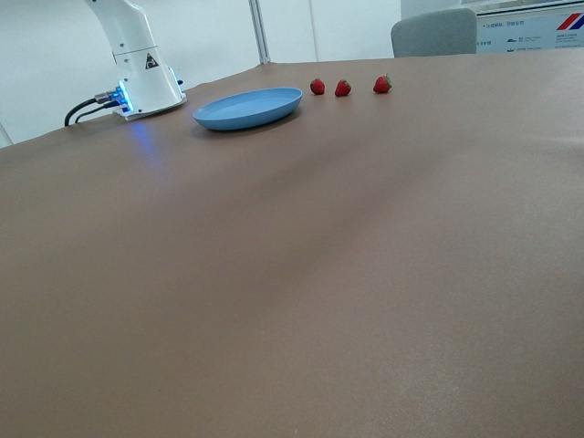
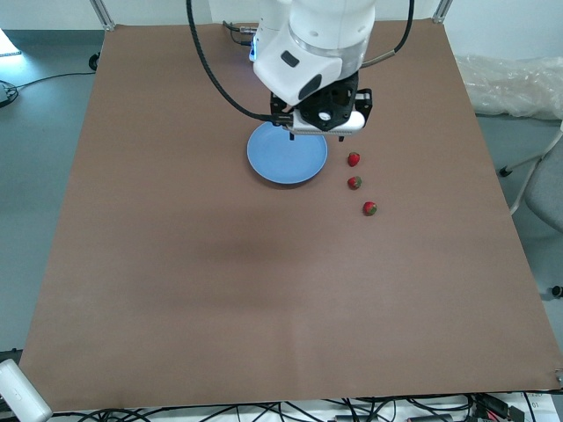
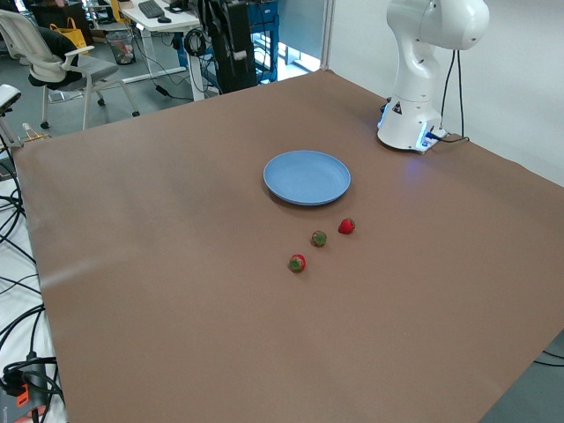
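My gripper [image 2: 317,137] hangs high at the top of the camera left view, in front of the blue plate [image 2: 287,160] and partly over its upper part; whether it is open or shut is unclear. The plate [image 1: 247,109] [image 3: 307,178] is empty. Three strawberries lie apart in a row beside it: one [image 2: 354,159] [image 3: 346,226], a middle one [image 2: 354,182] [image 3: 319,239], and a third [image 2: 369,208] [image 3: 297,263]. The gripper is not seen in the other two views.
The brown table [image 2: 220,299] is otherwise clear, with wide free room around the plate and strawberries. A grey chair [image 2: 547,185] stands beyond the table edge, and cables [image 3: 18,317] run outside it.
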